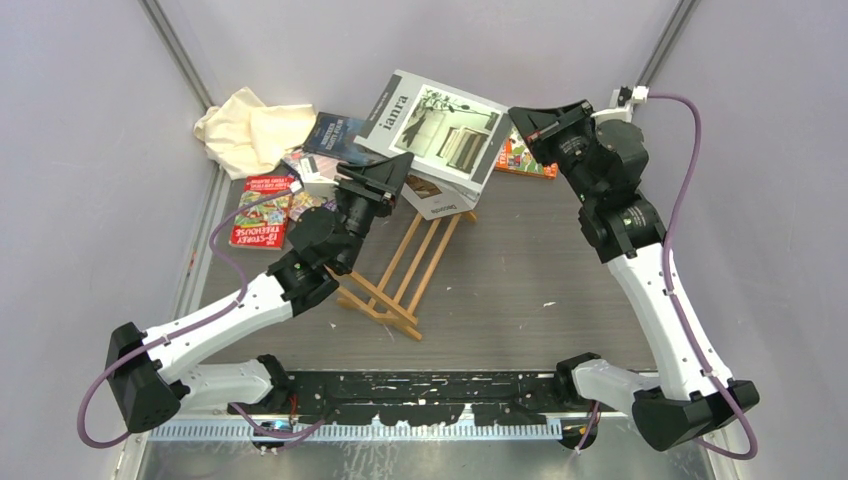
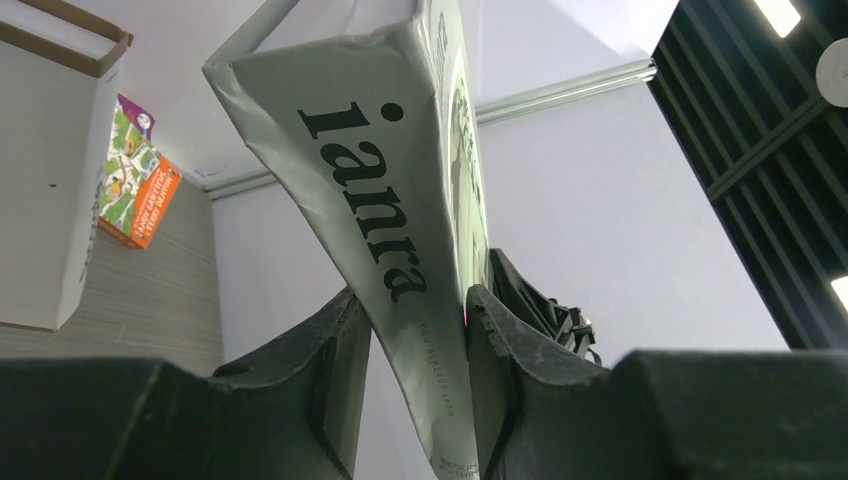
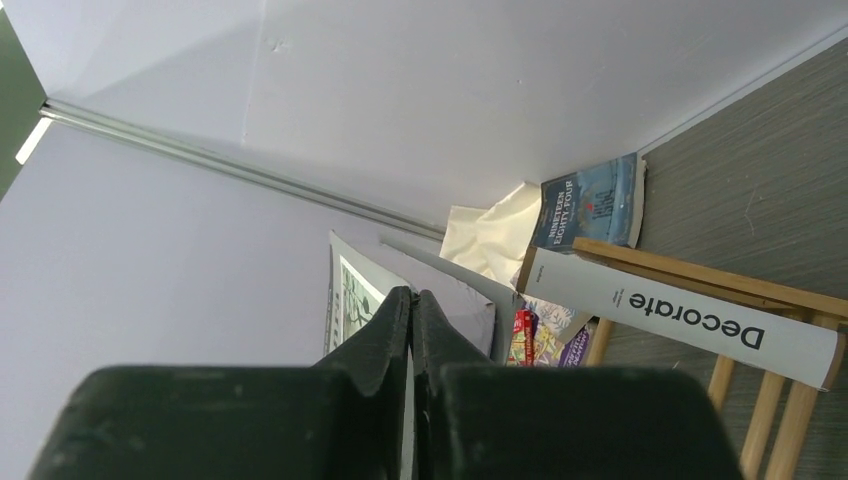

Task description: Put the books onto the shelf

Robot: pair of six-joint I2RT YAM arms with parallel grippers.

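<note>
A large grey-and-white book-like box lettered "ianra" (image 1: 450,130) hangs tilted above the wooden rack (image 1: 410,260). My left gripper (image 1: 398,168) is around its near left end; in the left wrist view its fingers (image 2: 335,380) flank the lettered spine. At the box's right corner, my right gripper (image 1: 517,115) has its fingertips almost together, with a pale strip of the box between them in the right wrist view. A white "Decorate" box (image 3: 690,318) rests on the rack, partly covered from above. Behind lies the dark blue Nineteen Eighty-Four book (image 3: 590,205).
A red Treehouse book (image 1: 262,212) and other colourful books lie on the left, beside a cream cloth bag (image 1: 255,135). An orange-and-green book (image 1: 527,160) lies behind the right gripper. The table's right and front parts are clear.
</note>
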